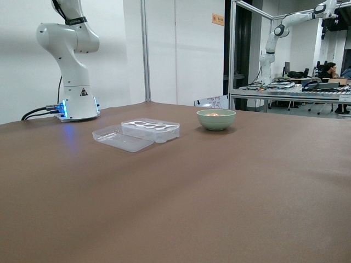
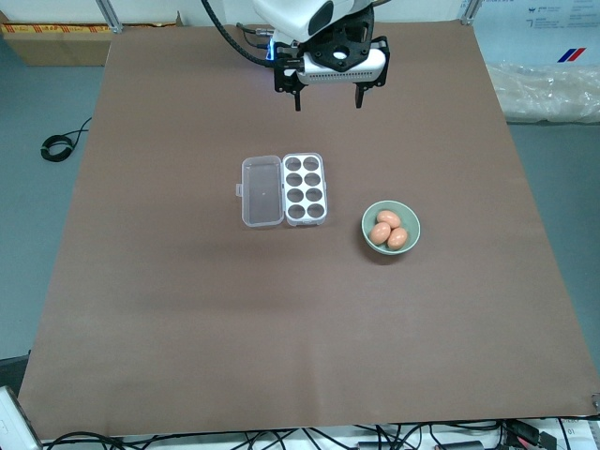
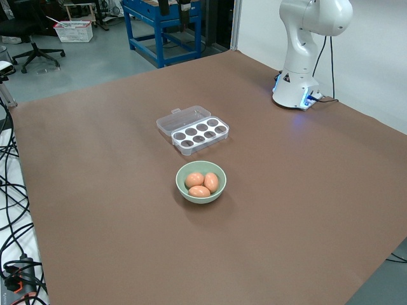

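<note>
My gripper (image 2: 328,97) hangs high over the back of the table, fingers pointing down and apart with nothing between them; only its lower tips show at the top of the right view. An open clear plastic egg box, its white tray (image 2: 305,189) with round holes empty and its lid (image 2: 262,191) flat to the left, lies mid-table. Beside it a pale green bowl (image 3: 201,199) holds three brown eggs (image 3: 194,179).
The brown tabletop (image 2: 281,319) is clear around the box and bowl. The arm's base (image 3: 294,89) stands at the table's back edge, with cables behind it. Cables line the front edge.
</note>
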